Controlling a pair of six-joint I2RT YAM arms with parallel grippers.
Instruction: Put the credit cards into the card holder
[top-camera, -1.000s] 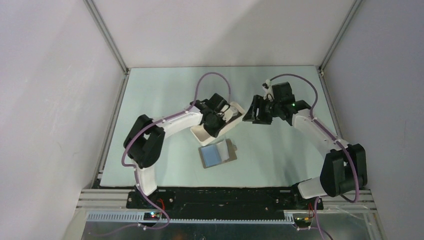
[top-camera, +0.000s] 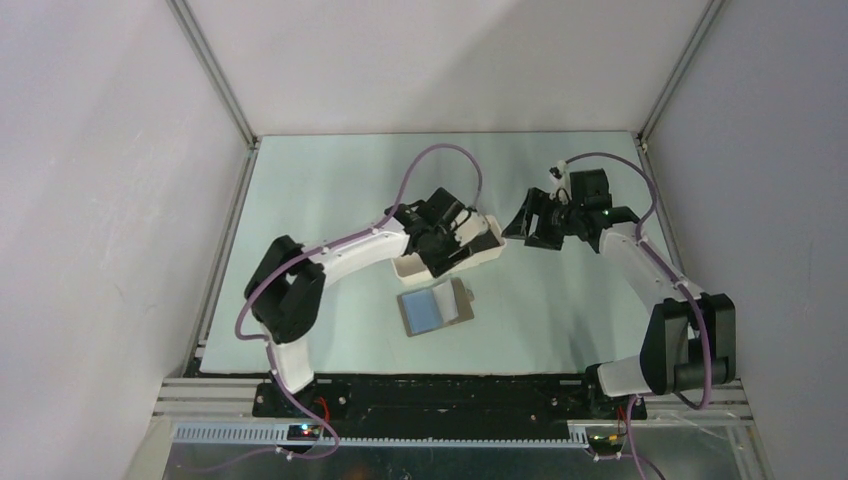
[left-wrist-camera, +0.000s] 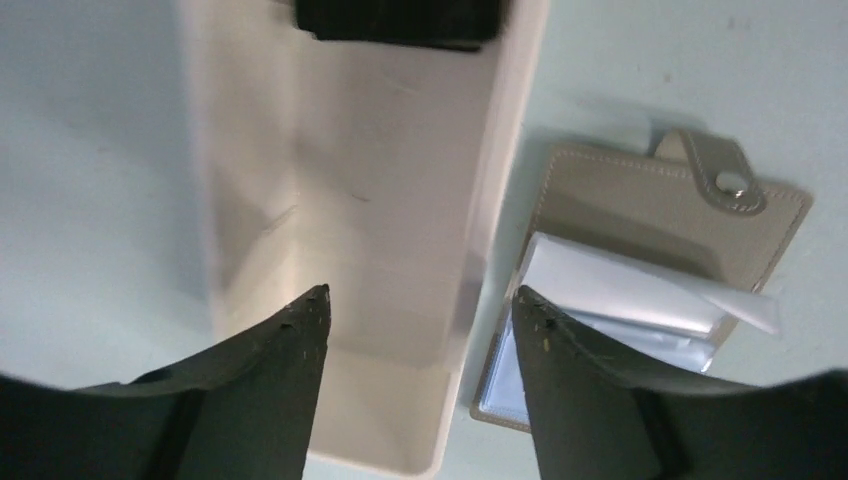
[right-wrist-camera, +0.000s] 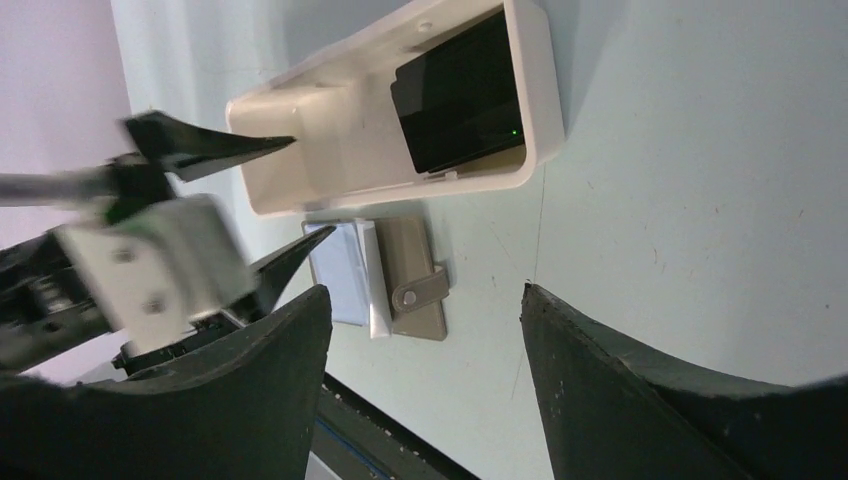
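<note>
A black card or stack of cards (right-wrist-camera: 460, 95) lies at one end of the cream tray (right-wrist-camera: 350, 190); how many there are cannot be told. In the left wrist view, the black card (left-wrist-camera: 400, 20) shows at the top edge. The grey-brown card holder (top-camera: 465, 300), with a snap strap, lies open beside the tray, its blue pocket (top-camera: 421, 312) and white flap (top-camera: 445, 300) facing up. My left gripper is open above the tray, with nothing between its fingers. Off the tray's right end, my right gripper also stands open and empty.
The left arm (top-camera: 355, 258) reaches over the tray and covers part of it from above. Bare table (top-camera: 530, 320) lies right of the holder, and the back of the table is clear too.
The tray has shifted right and turned to a flatter angle, with the left gripper moving right over it. My right gripper has moved right too. The card holder stays put.
</note>
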